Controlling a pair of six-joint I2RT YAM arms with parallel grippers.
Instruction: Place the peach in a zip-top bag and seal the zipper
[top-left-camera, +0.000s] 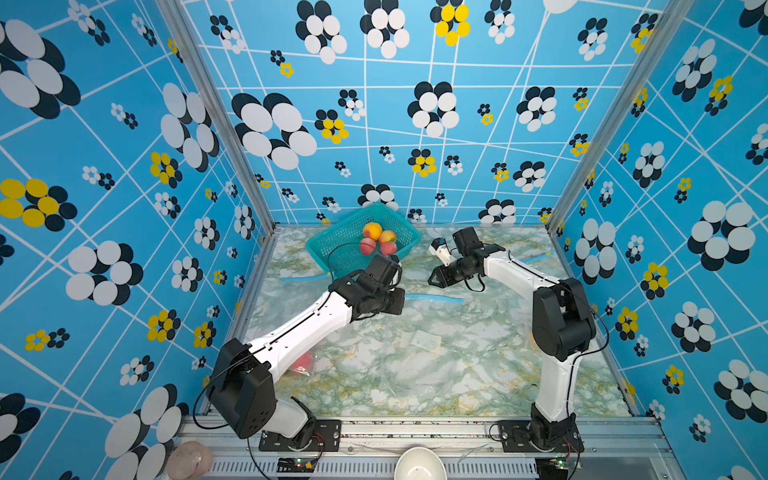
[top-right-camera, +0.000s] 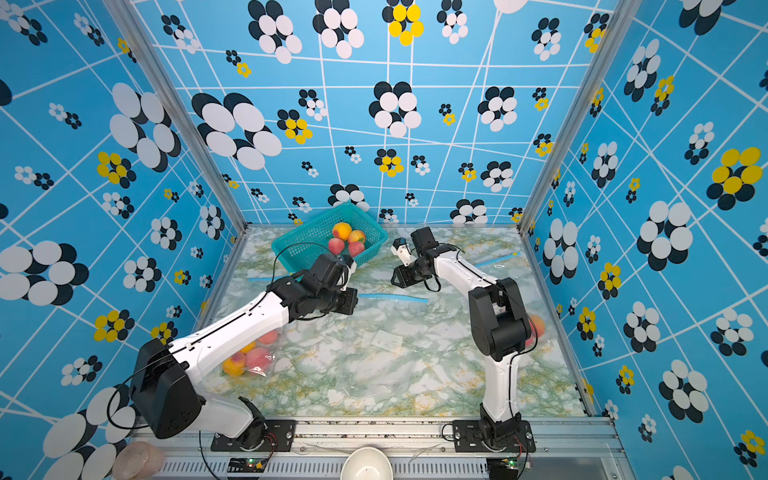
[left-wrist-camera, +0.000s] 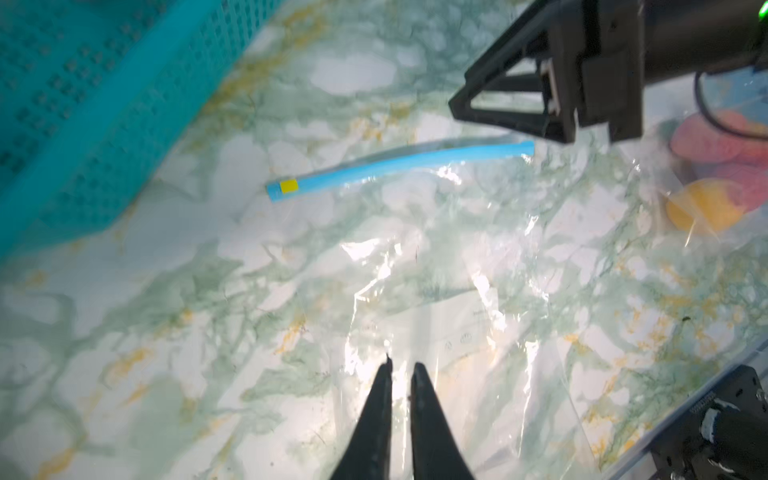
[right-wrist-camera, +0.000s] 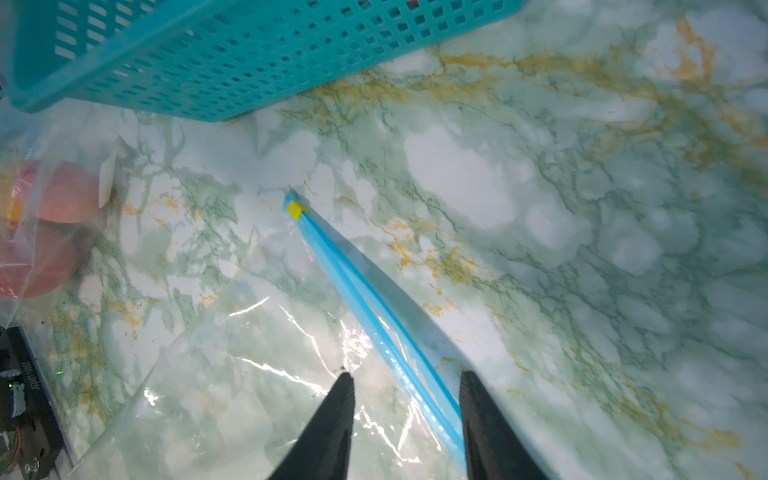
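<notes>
A clear, flat zip top bag (left-wrist-camera: 448, 336) lies on the table. Along its far edge runs a blue zipper strip (left-wrist-camera: 400, 166), with a yellow slider (left-wrist-camera: 289, 186) at its left end. My left gripper is above the bag in front of the basket, its fingers narrowly apart and empty. My right gripper hangs above the zipper's right part; its fingers are wide apart, the strip showing below them but not gripped. Several peaches (top-right-camera: 336, 246) sit in the teal basket (top-right-camera: 300, 256) at the back.
At the left, partly behind my left arm, lies a filled bag of fruit (top-right-camera: 256, 356). Another filled bag (left-wrist-camera: 704, 204) lies at the right, by my right arm. A further blue strip (top-right-camera: 497, 259) shows at the back right. The front middle is free of solid objects.
</notes>
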